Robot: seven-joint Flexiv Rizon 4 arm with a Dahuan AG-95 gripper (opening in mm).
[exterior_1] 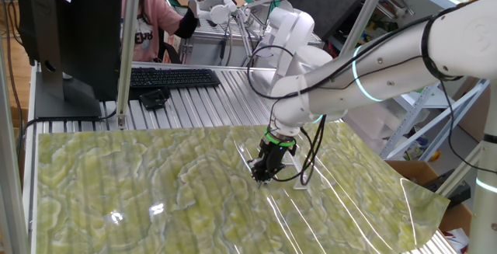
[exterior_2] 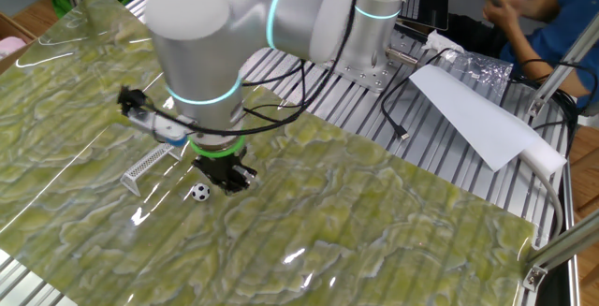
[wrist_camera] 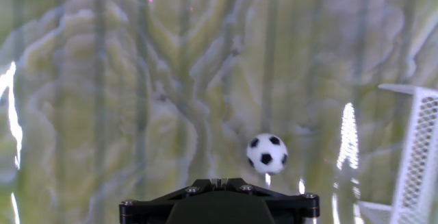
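Observation:
A small black-and-white football (wrist_camera: 267,154) rests on the green marbled sheet, just ahead and to the right of my gripper in the wrist view. The fingers meet at the middle, shut with nothing showing between them. From the second exterior view, the ball (exterior_2: 200,192) lies close beside the gripper (exterior_2: 245,181), on the goal's side. A little white goal (exterior_2: 148,163) with a mesh back stands farther left there. In the first exterior view the gripper (exterior_1: 261,180) is low over the sheet. It partly covers the goal (exterior_1: 301,178), and the ball cannot be made out.
Open, glossy sheet (exterior_1: 155,184) with bright reflections spreads across most of the table. A keyboard (exterior_1: 175,78) and monitor (exterior_1: 78,44) stand behind it. White paper (exterior_2: 477,114) and a loose cable (exterior_2: 401,130) lie on the slatted metal top near the arm's base.

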